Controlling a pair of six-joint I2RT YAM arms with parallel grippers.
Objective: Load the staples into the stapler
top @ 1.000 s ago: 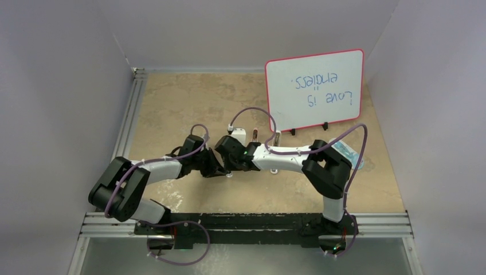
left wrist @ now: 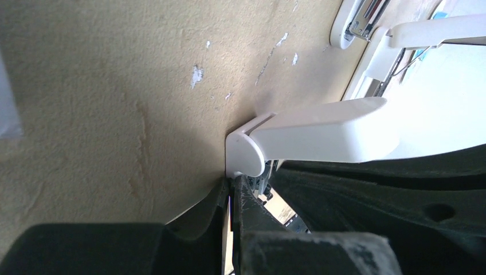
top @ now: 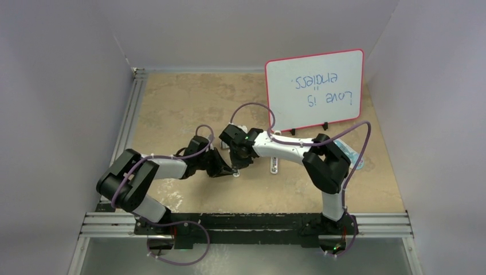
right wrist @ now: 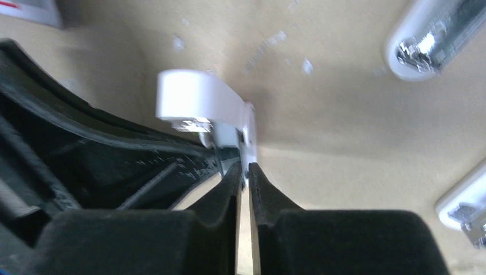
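A white stapler stands on the tan table where my two grippers meet; only its white end shows in the top view. Against that end, my left gripper is shut, with nothing visible between its fingers. My right gripper holds its fingertips just beside the same stapler, a narrow gap between them through which the table shows. The dark finger of the left arm crosses behind from the left in the right wrist view. No staples can be made out, and the stapler's inside is mostly hidden.
Another stapler lies to the right, under the right arm. A whiteboard stands at the back right, and a blue-white packet lies below it. The front and left of the table are clear.
Both grippers and the stapler's visible end have shifted slightly right. My right gripper has tilted and risen in the picture, now covering most of the white box behind it.
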